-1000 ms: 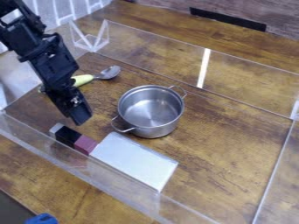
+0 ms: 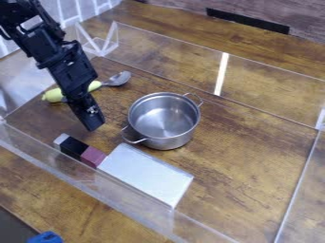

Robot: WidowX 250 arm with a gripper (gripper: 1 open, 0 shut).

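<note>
The black gripper (image 2: 86, 106) hangs at the left, pointing down toward the table just left of a steel pot (image 2: 162, 119); whether its fingers hold anything is unclear. A yellow-green elongated object (image 2: 53, 94) lies behind it, partly hidden by the arm, with a grey spoon-like object (image 2: 118, 78) beside it.
A white board (image 2: 143, 173) and a small dark-and-pink block (image 2: 82, 151) lie at the front. Clear plastic walls edge the wooden table (image 2: 241, 152), whose right part is open. A blue object (image 2: 44, 237) sits at the lower left corner.
The gripper has shifted slightly up and back, away from the front block, uncovering a little more of the table there. The pot and other objects look unmoved.
</note>
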